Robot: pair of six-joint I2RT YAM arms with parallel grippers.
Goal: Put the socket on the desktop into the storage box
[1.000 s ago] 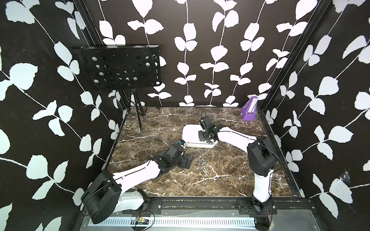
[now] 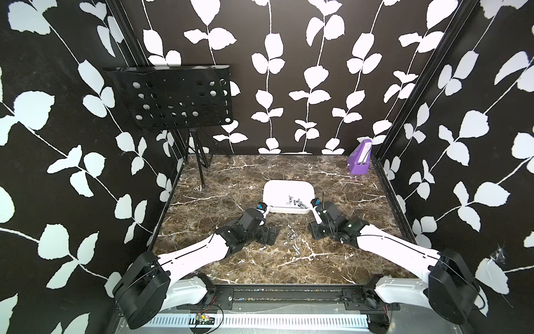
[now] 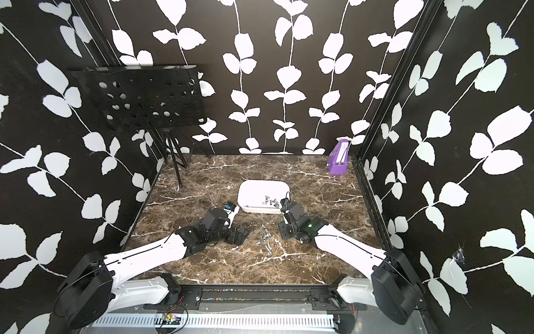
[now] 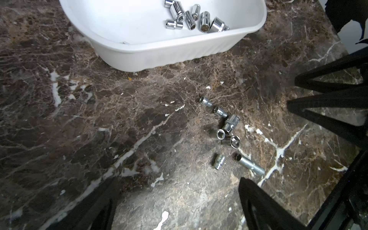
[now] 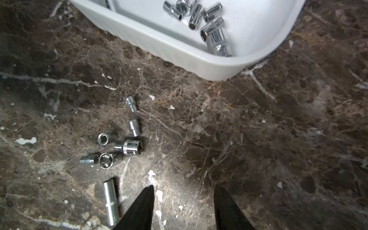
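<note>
Several small chrome sockets, among them a ribbed socket [image 5: 130, 147] and a long socket [image 5: 111, 203], lie loose on the dark marbled desktop, in front of the white storage box [image 4: 168, 53]. More sockets [image 4: 205, 21] rest inside the box. In the left wrist view my left gripper stands open at the lower edge, its fingers wide apart with only bare desktop between them; the loose sockets are above and to its right. My right gripper is open and empty, to the right of the long socket.
The two grippers face each other across the loose sockets [image 2: 293, 236]. A black perforated stand [image 2: 172, 100] is at the back left, and a purple object [image 2: 360, 157] at the back right. Much of the desktop on both sides is clear.
My right arm has swung back from over the storage box toward the front right, and its gripper is now beside the loose sockets. The left arm has hardly moved.
</note>
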